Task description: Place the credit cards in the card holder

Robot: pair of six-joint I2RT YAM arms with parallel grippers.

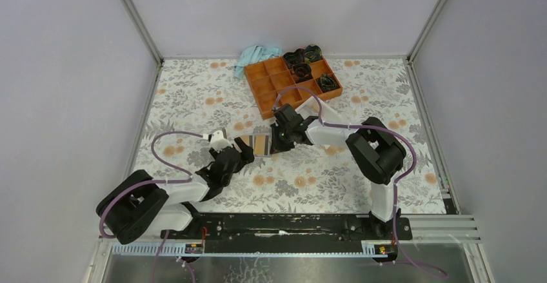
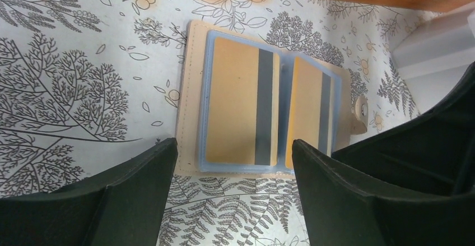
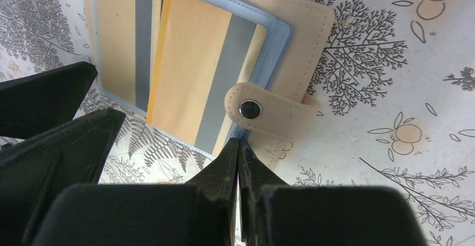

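Note:
The beige and blue card holder (image 2: 189,97) lies spread open on the patterned tabletop, its button strap (image 3: 274,108) on the right side. On its left half is a tan card (image 2: 232,103) with a dark stripe; a similar tan card (image 3: 193,61) is on the right half. My left gripper is open over the holder's near left part, nothing held between its fingers. At the holder's near edge, beside the strap, my right gripper is shut on the blue pocket's edge. Its fingertips hide exactly how much they pinch.
A brown compartment box (image 1: 263,89) holding several dark coiled items stands behind the holder, with a light blue cloth (image 1: 255,56) beside it. A white object (image 1: 326,112) sits behind the right arm. Tabletop at the front and far right is free.

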